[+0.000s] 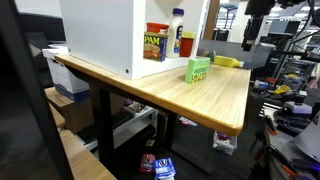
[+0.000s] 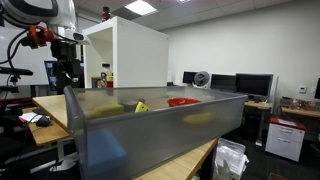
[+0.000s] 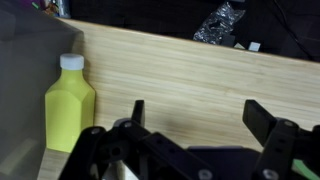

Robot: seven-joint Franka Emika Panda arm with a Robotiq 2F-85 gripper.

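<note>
My gripper stands open above the wooden table, with bare wood between its fingers in the wrist view. To its left in that view lies a yellow bottle (image 3: 69, 112) with a white cap, close to a grey bin wall. The same yellow bottle (image 1: 228, 62) shows at the table's far end in exterior view 1. A green box (image 1: 197, 69) rests on the table nearer the shelf; a green edge (image 3: 285, 162) is partly hidden behind my right finger in the wrist view.
A white shelf unit (image 1: 98, 32) holds a SPAM can (image 1: 155, 43), a white bottle (image 1: 175, 27) and a red-capped jar (image 1: 187, 45). The grey bin (image 2: 170, 125), with several items inside, stands on the table. Open wood (image 1: 205, 100) lies toward the table's front edge.
</note>
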